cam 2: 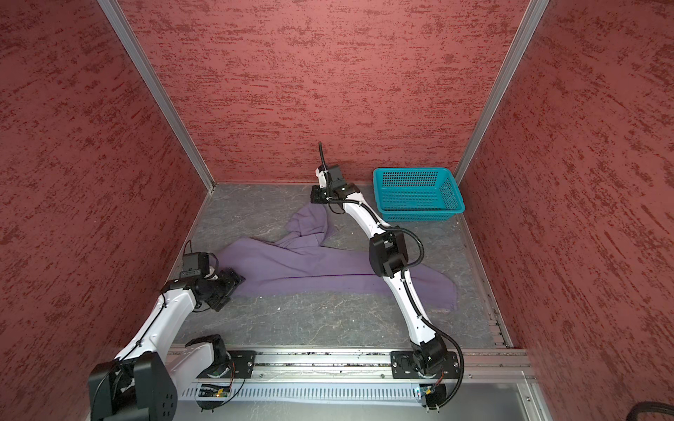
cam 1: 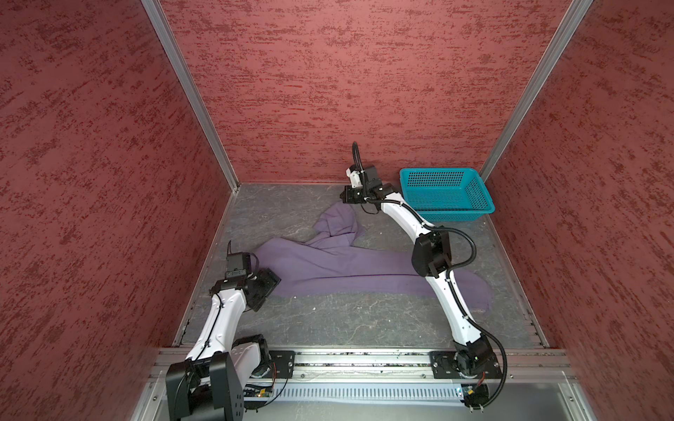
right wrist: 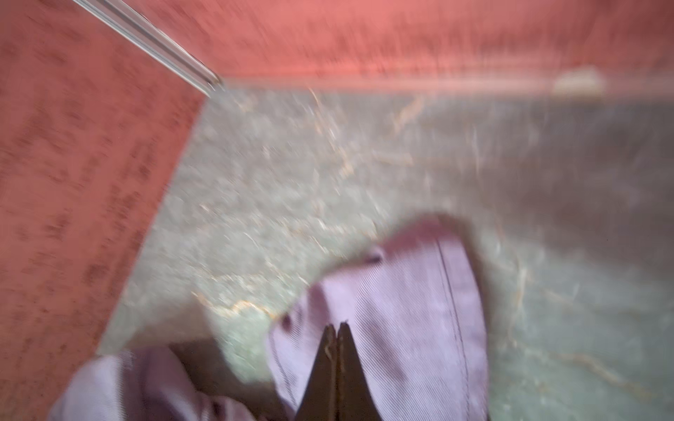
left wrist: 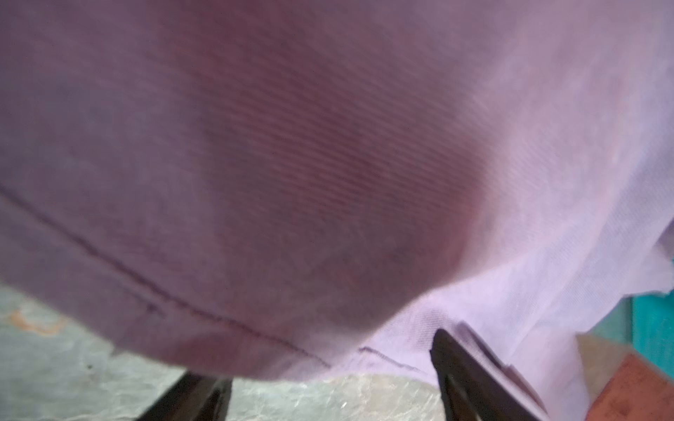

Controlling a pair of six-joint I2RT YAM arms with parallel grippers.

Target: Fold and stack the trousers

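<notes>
Purple trousers (cam 1: 316, 265) lie stretched across the table, one end at the left and the other running right beneath my right arm. A bunched part (cam 1: 338, 219) sticks out toward the back wall. In the right wrist view my right gripper is shut with its tips together; the trouser cloth (right wrist: 414, 329) shows around and beyond them, none between them. My left gripper stands open low over the trousers' left end, its fingers (left wrist: 456, 372) wide apart and the cloth's stitched front edge (left wrist: 259, 340) reaching between them.
A turquoise basket (cam 1: 447, 210) stands empty at the back right, against the wall. Bare grey table (cam 1: 344, 319) lies in front of the trousers, and more is free at the back left. Red walls enclose the table on the sides and back.
</notes>
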